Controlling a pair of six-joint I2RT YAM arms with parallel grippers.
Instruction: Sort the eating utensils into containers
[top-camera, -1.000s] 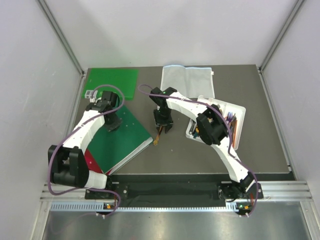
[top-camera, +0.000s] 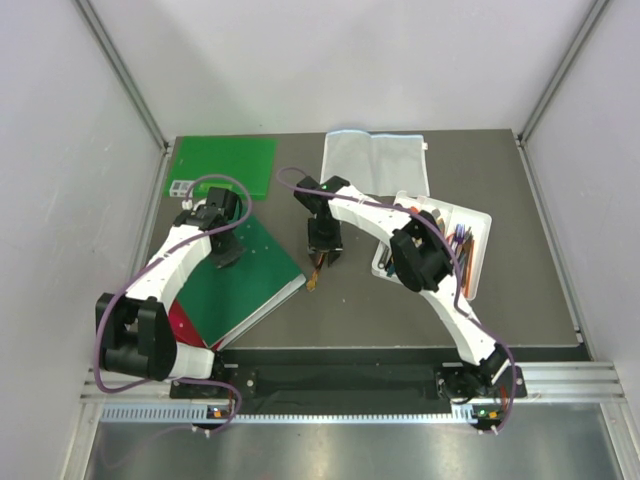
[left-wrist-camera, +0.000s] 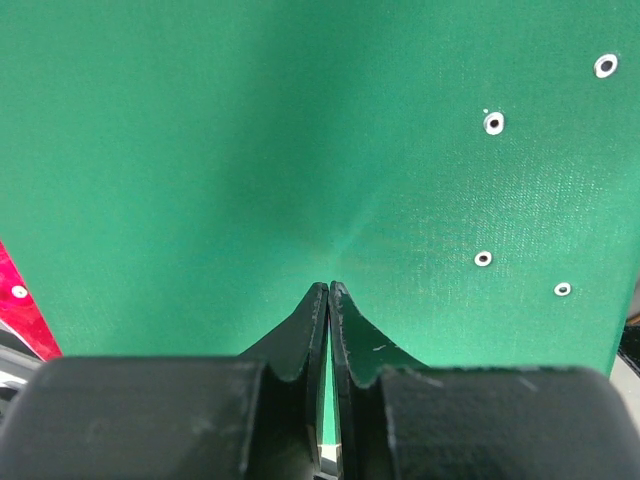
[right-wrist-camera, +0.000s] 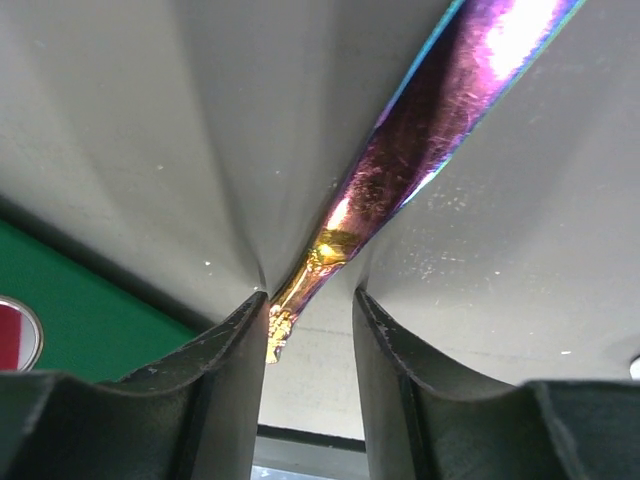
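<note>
A shiny utensil (right-wrist-camera: 385, 175), purple shading to gold, lies slantwise on the grey table in the right wrist view. Its whole shape is not visible; from above only the gold-brown end (top-camera: 312, 281) pokes out. Right over it is my right gripper, open, fingers apart, with the narrow gold end seen between them near the left finger. Above a green folder my left gripper has its tips together, nothing showing between them. At right, the white tray (top-camera: 482, 228) carries several utensils (top-camera: 462, 245), partly covered by my right arm.
The dark green folder (top-camera: 230, 300) lies on the left, over something red (top-camera: 188, 326). A bright green board (top-camera: 228, 160) and a white pouch (top-camera: 375, 160) are at the back. Bare table (top-camera: 370, 315) extends in front of the tray and along the right side.
Both grippers have shifted only slightly: the left a little toward the front, the right a touch to the left. The utensil's visible end stays in place.
</note>
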